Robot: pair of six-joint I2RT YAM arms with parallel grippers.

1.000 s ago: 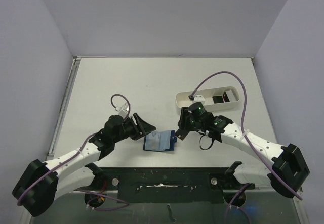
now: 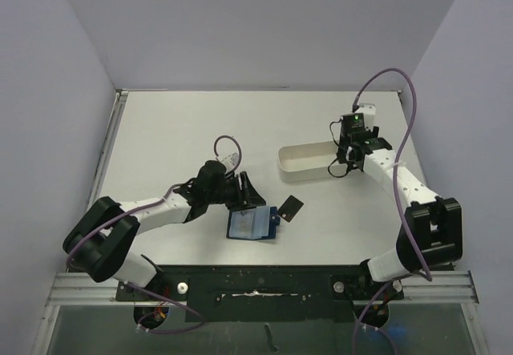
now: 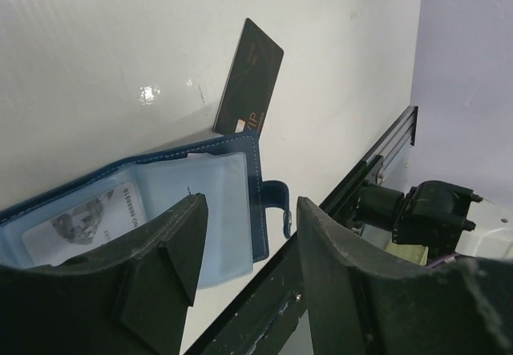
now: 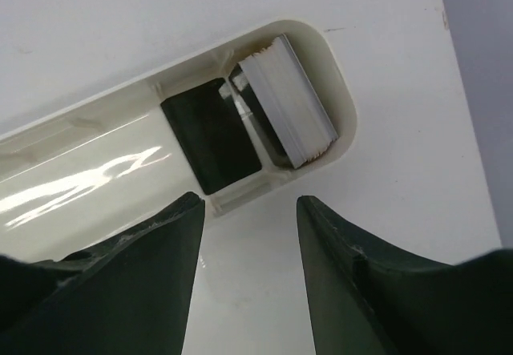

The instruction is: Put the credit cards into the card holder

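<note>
A dark card marked VIP (image 3: 250,78) lies flat on the table, its lower end at the edge of the open blue card holder (image 3: 258,203). The holder's clear sleeves show a pale card (image 3: 84,225) inside. My left gripper is over the holder's right side and tab, its fingers apart and empty. Beside the white tray's right end hovers my right gripper, open with nothing between its fingers. Black cards (image 4: 211,135) lie in one compartment of that tray, and a stack of white cards (image 4: 288,101) stands in its end compartment.
The white tray (image 2: 300,175) sits at the back right of the table; its long left compartment is empty. A dark bar (image 2: 256,271) runs along the front edge. The table's left and back left areas are clear.
My right gripper has moved from above the dark card to the back right, over the tray's end, uncovering the card. The left gripper has moved rightward over the holder.
</note>
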